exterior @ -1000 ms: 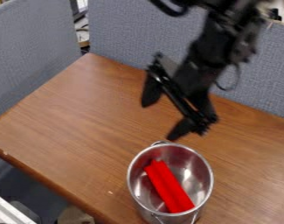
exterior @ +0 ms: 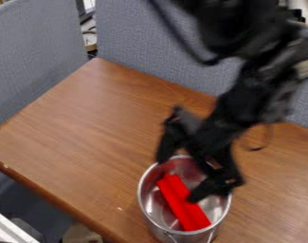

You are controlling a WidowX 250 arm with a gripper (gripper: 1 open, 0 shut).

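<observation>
A steel pot [exterior: 156, 216] stands at the front of the wooden table, with a red oblong object [exterior: 183, 205] lying inside it. The black gripper [exterior: 194, 159], motion-blurred, hangs open over the pot's back rim, its fingers pointing down around the upper end of the red object. Whether it touches pot or object cannot be told, and the back of the pot is partly hidden behind it.
The wooden table [exterior: 74, 133] is bare to the left and behind. Grey padded walls [exterior: 29, 71] border it at the left and back. The table's front-left edge drops to a darker, cluttered area.
The gripper has swung down toward the viewer, from over the bare table behind the pot to right over the pot. The pot and red object look unmoved.
</observation>
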